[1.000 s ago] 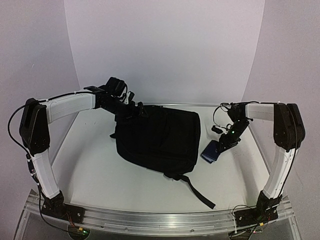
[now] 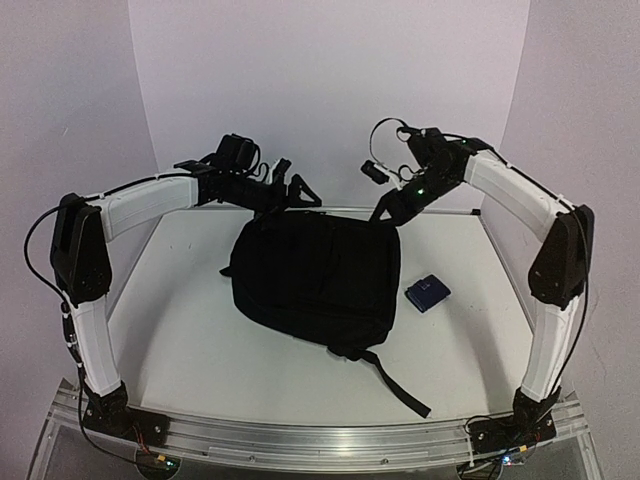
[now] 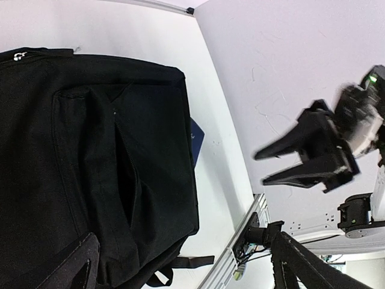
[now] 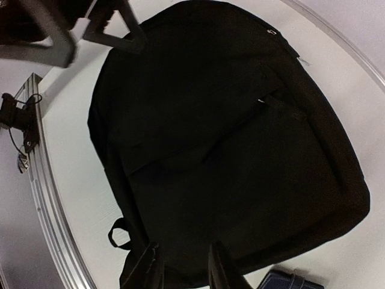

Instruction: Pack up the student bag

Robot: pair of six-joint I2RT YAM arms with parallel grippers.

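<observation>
A black backpack (image 2: pixel 315 280) lies flat on the white table, its front pocket's zipper (image 3: pixel 129 159) partly parted in the left wrist view. To its right, clear of the bag, a dark blue wallet-like notebook (image 2: pixel 428 293) rests on the table; only an edge of the notebook (image 4: pixel 289 280) shows in the right wrist view. My left gripper is spread wide above the bag's top end, holding nothing. Over the bag's upper right corner is my right gripper, its fingers (image 3: pixel 292 141) apart and empty.
A loose strap (image 2: pixel 395 385) trails from the bag toward the metal rail (image 2: pixel 320 435) at the front. Bare table lies left of the bag and right of the notebook. Walls enclose the sides and back.
The notebook, held by my right gripper a second ago, now lies released on the table. That arm has swung up and left over the bag; my left gripper has shifted slightly right.
</observation>
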